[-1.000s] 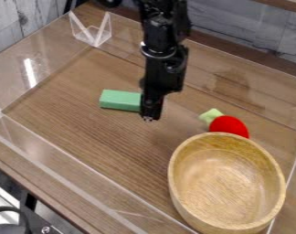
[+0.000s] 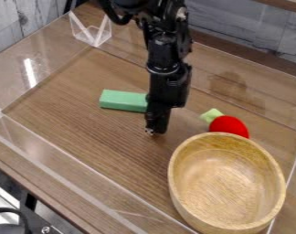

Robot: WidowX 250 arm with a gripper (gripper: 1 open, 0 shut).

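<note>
My dark gripper (image 2: pixel 155 126) reaches down from the top to just above the wooden table, shut, with nothing visible between its fingers. It is at the right end of a green block (image 2: pixel 120 100), which lies flat and is partly hidden behind it.
A large wooden bowl (image 2: pixel 227 187) fills the lower right. Behind it lie a red round object (image 2: pixel 230 126) and a small light-green piece (image 2: pixel 210 115). The table's front left is clear.
The gripper has moved a little toward the camera and lower. The green block, bowl and red object look unmoved.
</note>
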